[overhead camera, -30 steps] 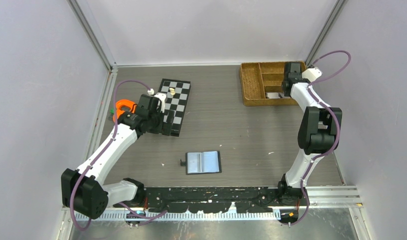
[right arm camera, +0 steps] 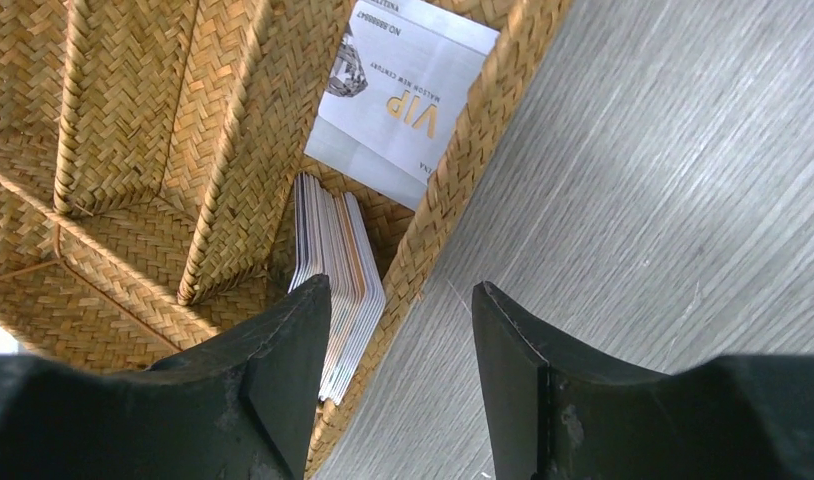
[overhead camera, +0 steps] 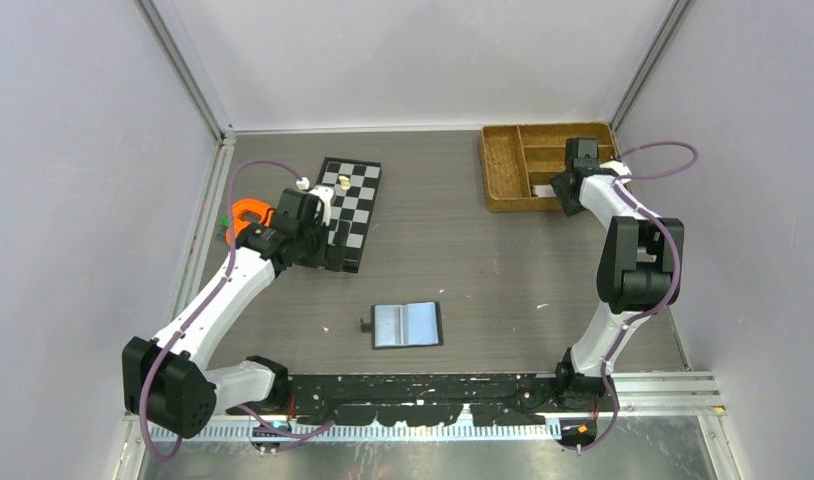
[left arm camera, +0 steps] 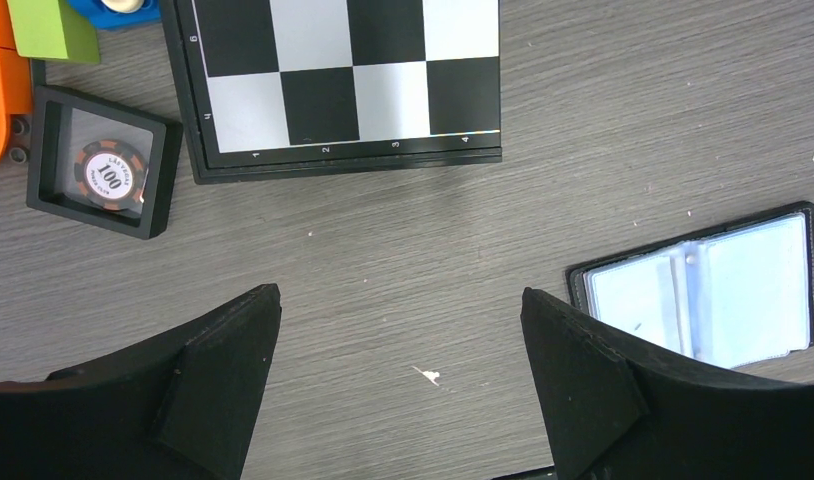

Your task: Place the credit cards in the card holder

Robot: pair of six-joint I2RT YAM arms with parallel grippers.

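Observation:
In the right wrist view a tight stack of cards (right arm camera: 335, 270) stands on edge in one compartment of the woven basket (right arm camera: 438, 200). A pale card marked VIP (right arm camera: 408, 95) lies flat in that compartment. My right gripper is open, its left finger (right arm camera: 301, 330) overlapping the stack in view and its right finger outside the basket's front wall; whether it touches the cards is unclear. The open card holder (overhead camera: 407, 326), with clear sleeves in a dark cover, lies at front centre. Left of it my left gripper hangs open over bare table, holding nothing.
Beside the left arm lies a checkered board (overhead camera: 353, 205), with an orange object (overhead camera: 248, 212) to its left. A framed poker chip (left arm camera: 108, 175) sits near the board's corner. Free table stretches between the card holder and the basket.
My right gripper has come forward and tilted over the basket's front wall, hiding part of the front compartment. The left arm and the card holder are unmoved.

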